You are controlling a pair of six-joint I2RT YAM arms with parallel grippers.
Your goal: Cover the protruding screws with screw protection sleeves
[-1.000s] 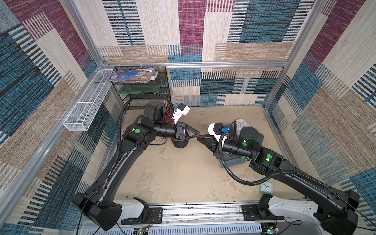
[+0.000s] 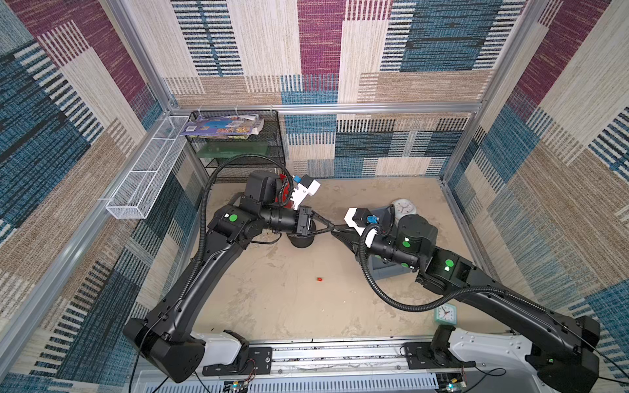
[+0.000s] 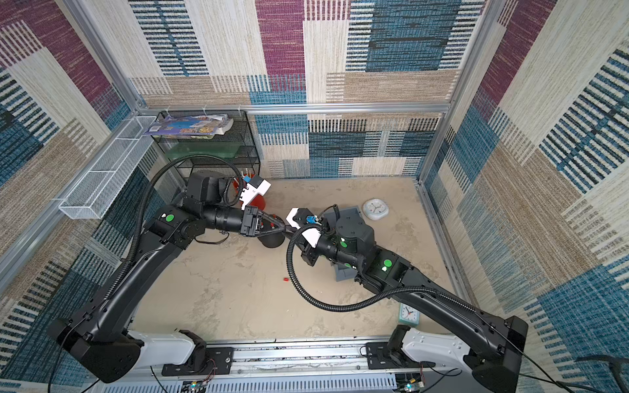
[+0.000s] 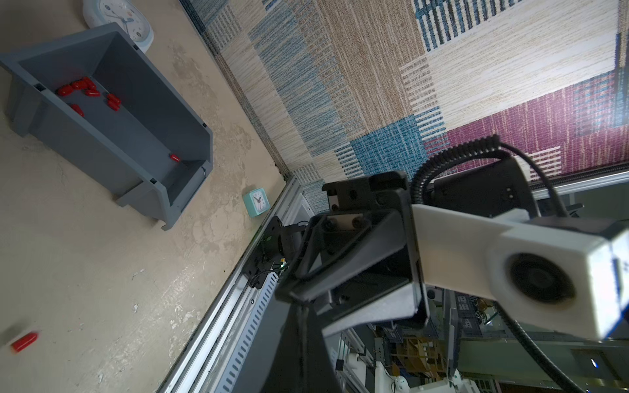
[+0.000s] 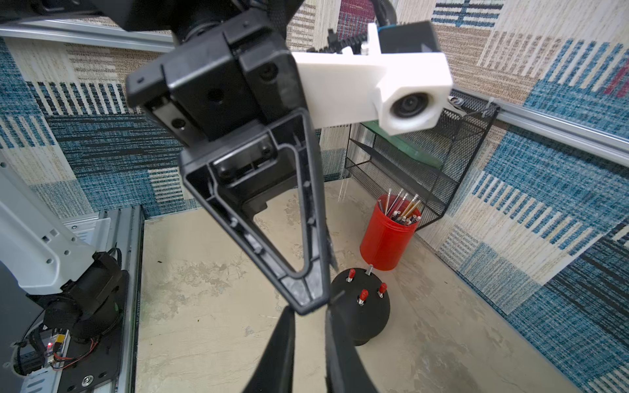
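The black round base shows red sleeves on three screws and one bare metal screw at its far side. One loose red sleeve is out on the open tabletop side, apart from both grippers; in the left wrist view this sleeve has a shadow beside it. My left gripper is shut, nothing showing between its fingers. Tip to tip with it, my right gripper stands part open, its gap empty. Several more sleeves lie in the grey bin.
Behind the base stand a red cup of tools and a wire shelf. A round white clock is behind the bin, and a small mint clock sits front right. The front middle of the table is free.
A red sleeve was between the gripper tips one second ago; now it is away from them, toward the table's front. The left gripper shifted slightly right; the right arm barely moved.
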